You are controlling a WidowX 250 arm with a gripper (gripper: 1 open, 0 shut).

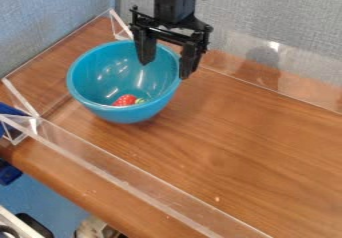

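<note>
A turquoise bowl [104, 87] stands on the left part of the wooden table, with a small red object [126, 101] lying inside it. My black gripper [167, 58] hangs over the back right rim of the bowl, its fingers apart and pointing down, with nothing seen between them.
Clear plastic walls edge the table, with white bracing at the corners. A blue object [10, 117] is at the left outside the wall. The middle and right of the table are clear.
</note>
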